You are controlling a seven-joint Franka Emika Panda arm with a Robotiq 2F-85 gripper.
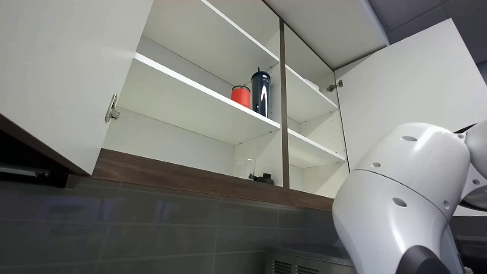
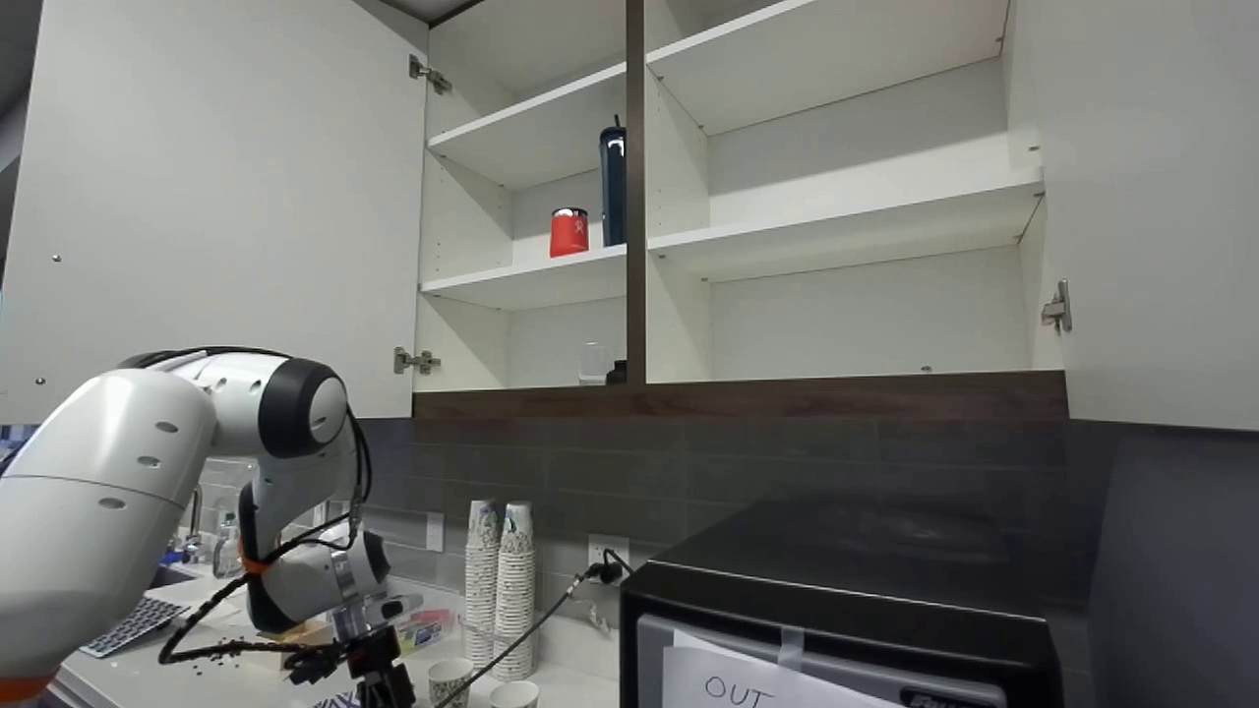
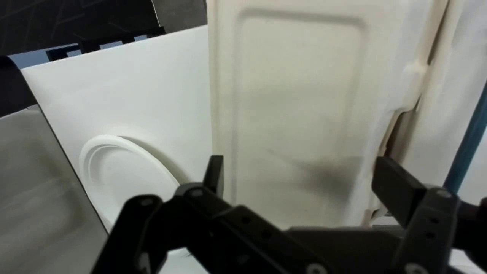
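In the wrist view my gripper is open, its two dark fingers spread wide. Between and beyond them lies a cream-coloured moulded container (image 3: pixel 292 91) with a recessed panel; I cannot tell whether the fingers touch it. Left of it a white oval plate or tray (image 3: pixel 123 176) rests on a white surface, its lower part hidden behind the gripper. Exterior view 2 shows the gripper end of the arm (image 2: pixel 380 673) low over the counter, its fingertips cut off by the frame. Up in the open cabinet stand a red cup (image 2: pixel 569 232) and a dark blue tumbler (image 2: pixel 614 189).
Two stacks of paper cups (image 2: pixel 515 578) rise from the counter behind the gripper, with loose cups (image 2: pixel 449 678) in front. A black appliance (image 2: pixel 850 578) with a paper sign fills the right. Both cabinet doors (image 2: pixel 224 224) hang open. Much shelf space is empty.
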